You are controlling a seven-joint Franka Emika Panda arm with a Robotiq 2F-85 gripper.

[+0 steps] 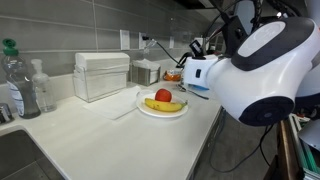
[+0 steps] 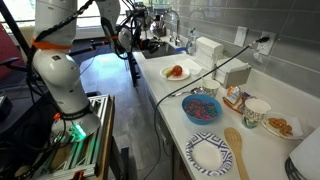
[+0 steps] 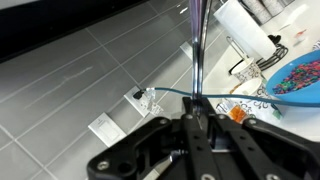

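In the wrist view my gripper is shut on a long, dark, shiny object (image 3: 198,60). It rises from between the fingers and widens toward the top edge; what it is cannot be told. From exterior view 1, my white wrist housing (image 1: 262,75) hangs over the right side of the counter, its fingers not clearly visible. A white plate (image 1: 183,109) carries a red fruit (image 1: 163,95) and a yellow banana (image 1: 162,105), to the left of the arm. Farther along the counter, a blue bowl (image 2: 202,107) holds small colourful pieces.
A thin cable (image 2: 228,68) stretches from the wall plug across the counter. A blue-patterned plate (image 2: 208,153), a wooden spoon (image 2: 237,142), a cup (image 2: 255,112) and a plate of snacks (image 2: 285,127) crowd the counter near the bowl. Bare counter (image 1: 110,145) lies left of the fruit.
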